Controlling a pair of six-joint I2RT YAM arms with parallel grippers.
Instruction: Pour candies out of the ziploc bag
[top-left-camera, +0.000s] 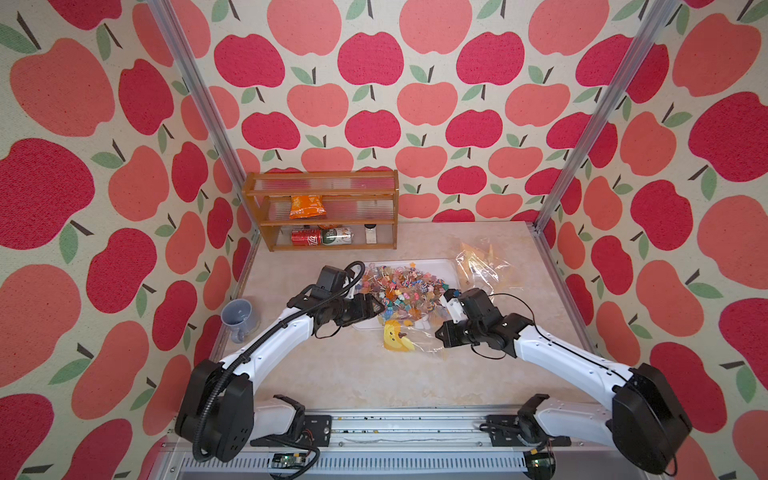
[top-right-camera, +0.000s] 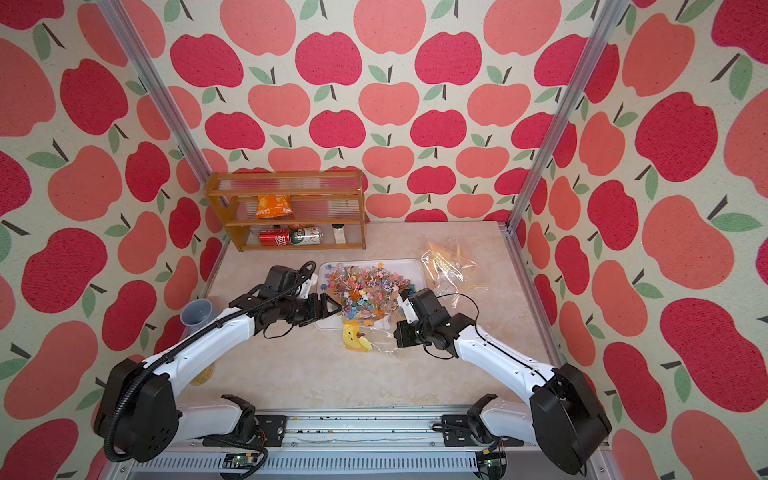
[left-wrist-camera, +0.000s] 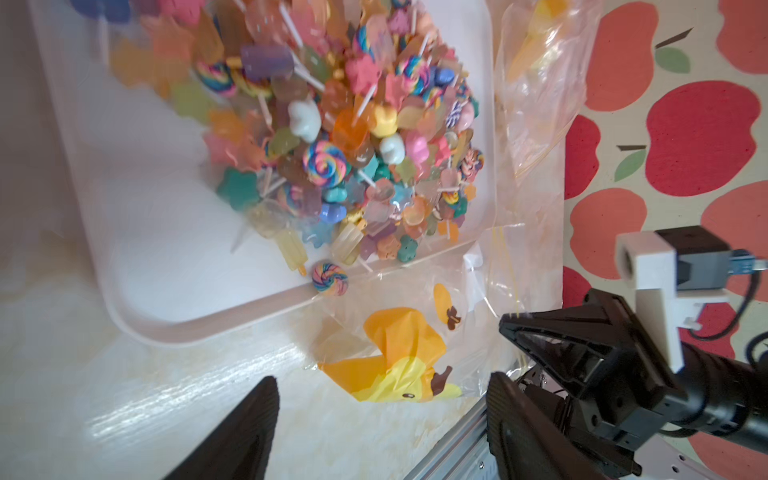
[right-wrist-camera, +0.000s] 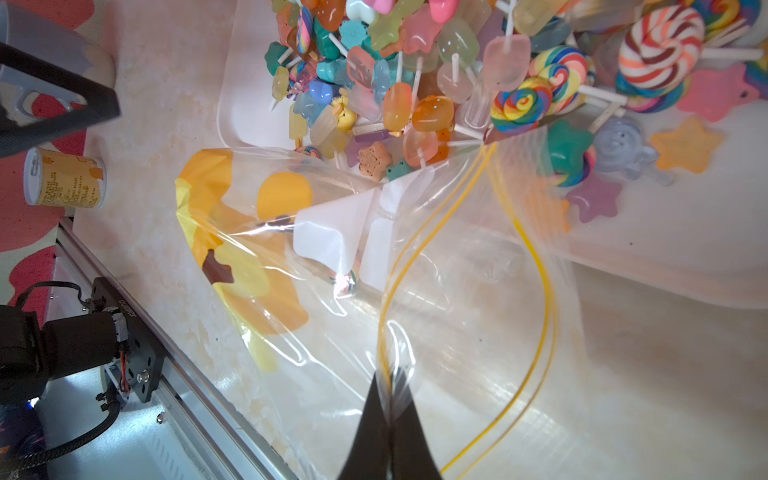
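The clear ziploc bag with a yellow printed character (top-left-camera: 397, 336) looks empty and lies across the front rim of the white tray (left-wrist-camera: 136, 264). My right gripper is shut on the bag at its seal end. My left gripper is open above the table, left of the bag's printed end, with nothing between its fingers. A dense heap of colourful candies and lollipops (left-wrist-camera: 352, 144) fills much of the tray.
Another clear bag (top-left-camera: 484, 264) lies at the back right. A wooden shelf (top-left-camera: 320, 184) with snacks and cans stands at the back left, a mug (top-left-camera: 238, 316) at the left. The front table is clear except for a can at the left and the bag.
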